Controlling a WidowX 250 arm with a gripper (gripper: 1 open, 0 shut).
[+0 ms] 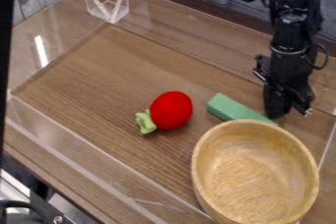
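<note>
The black robot gripper (273, 106) reaches down from the top right, shut, its tip low beside the right end of a green bar (234, 110). Nothing clearly shows between its fingers. The bar lies tilted on the wooden table, just above a large tan bowl (252, 184). A red object with a green stem, like a tomato or strawberry (171, 109), lies to the left of the bar.
The wooden table (105, 81) is largely clear at left and centre. A clear plastic V-shaped object (108, 4) stands at the back left. The table's right edge is close beside the gripper and bowl.
</note>
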